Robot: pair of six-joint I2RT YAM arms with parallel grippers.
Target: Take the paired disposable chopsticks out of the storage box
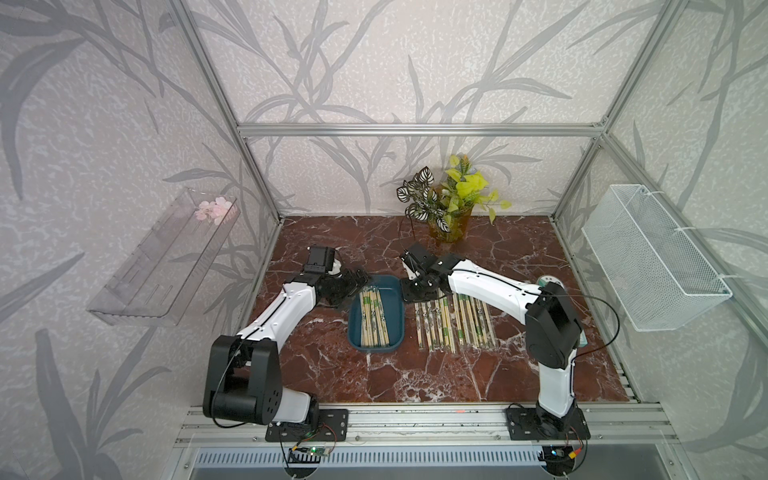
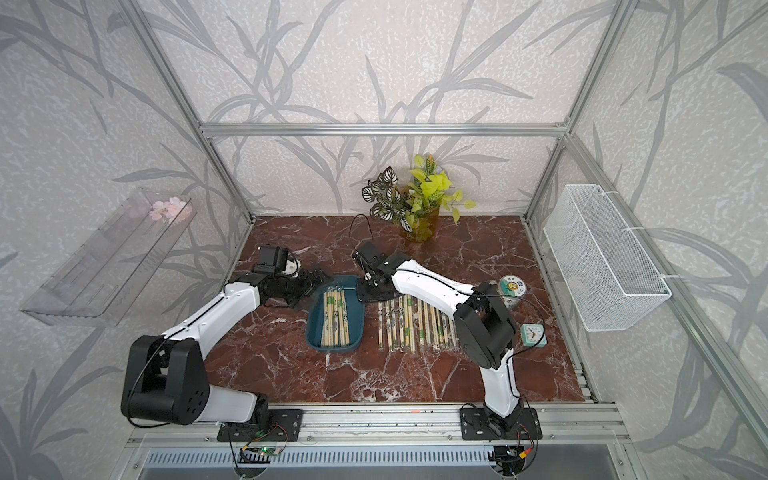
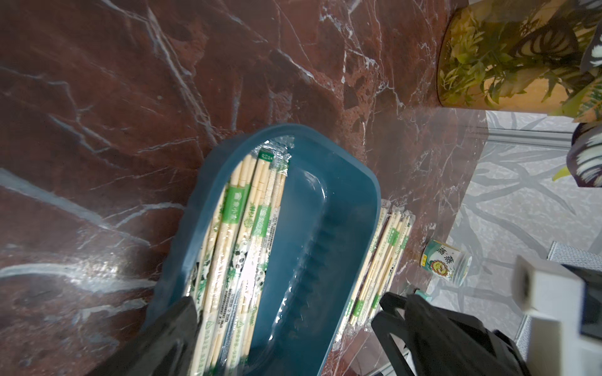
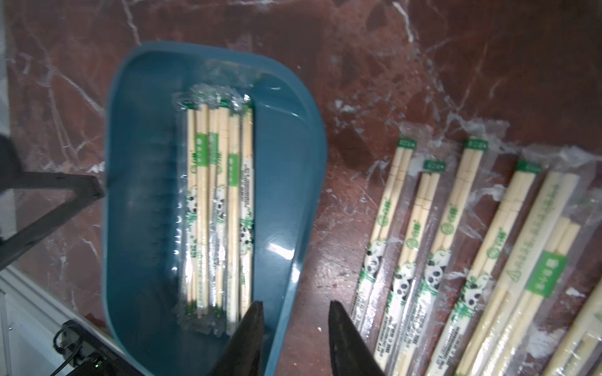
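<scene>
The teal storage box holds several wrapped chopstick pairs, seen in all views. More wrapped pairs lie in a row on the table to its right. My left gripper is at the box's back left; in its wrist view dark fingers show at the lower edge, their state unclear. My right gripper is open above the box's right rim, its fingers either side of that edge and the table beside it, with nothing held.
A potted plant stands at the back. A round tin and small clock sit at the right. Baskets hang on both side walls. The front of the table is clear.
</scene>
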